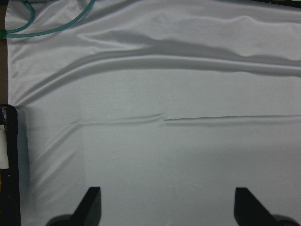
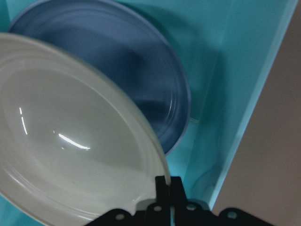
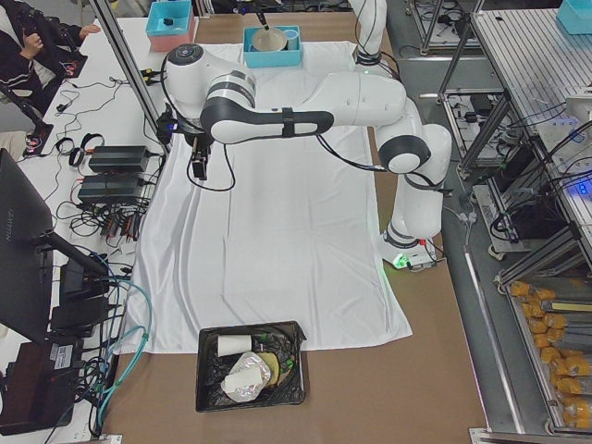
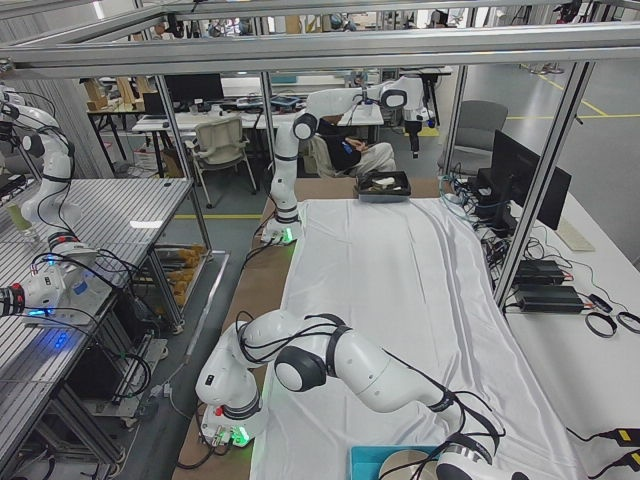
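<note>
A light beige oval plate (image 2: 70, 132) is held at its rim by my right gripper, shut on it, over a turquoise bin (image 2: 235, 94) with a blue plate (image 2: 117, 61) inside. In the camera left view the bin (image 3: 273, 57) sits at the far end of the white cloth. My left gripper hangs open over the white cloth (image 1: 155, 155), nothing between its fingers; in the camera left view it is at the cloth's left side.
A black lined bin (image 3: 250, 398) with white items and foil stands at the near end. Cables and monitor crowd the side table (image 3: 46, 185). The middle of the cloth is clear.
</note>
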